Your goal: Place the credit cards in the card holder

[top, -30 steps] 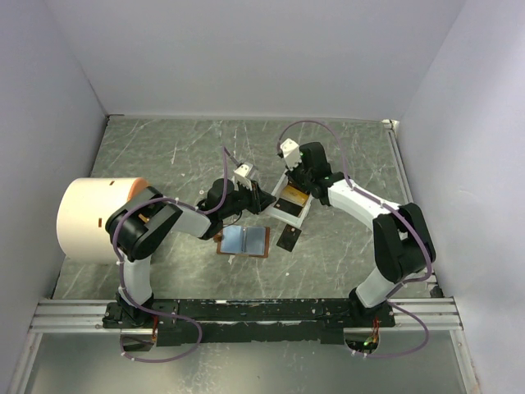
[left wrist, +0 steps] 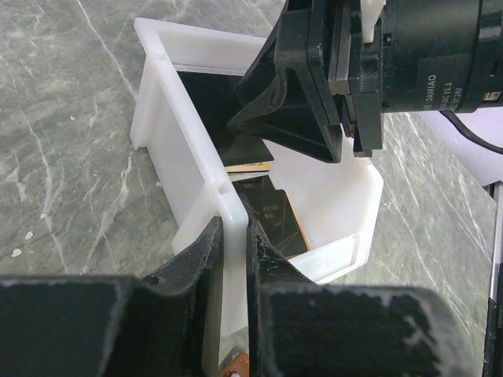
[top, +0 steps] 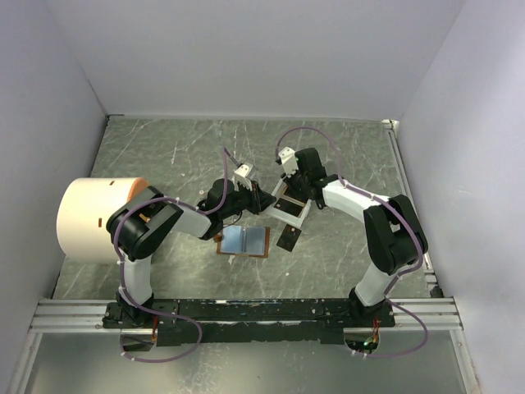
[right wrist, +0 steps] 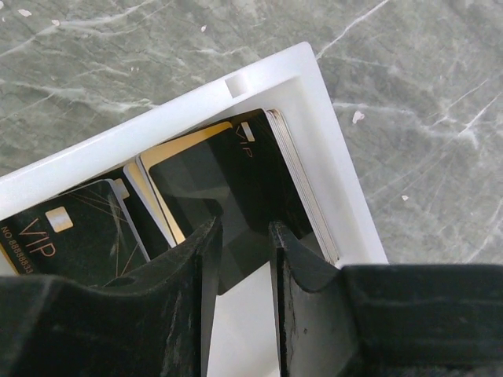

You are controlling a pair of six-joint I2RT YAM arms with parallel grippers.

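Observation:
A white box holds stacks of cards. My left gripper is shut on the box's near side wall. Over the box's far part, my right gripper stands part open, with no card seen between its fingers. Below it lie a black VIP card and yellow-edged cards; another black VIP card rests in the neighbouring part. The card holder lies open on the table in the top view, its inside pale blue with brown edges.
One loose dark card lies on the table just right of the card holder. A large white roll stands at the left beside the left arm. The back and front right of the table are clear.
The right gripper has shifted slightly downward in the top view over the box. A yellow surface seen there before now shows dark. The left arm has stayed still.

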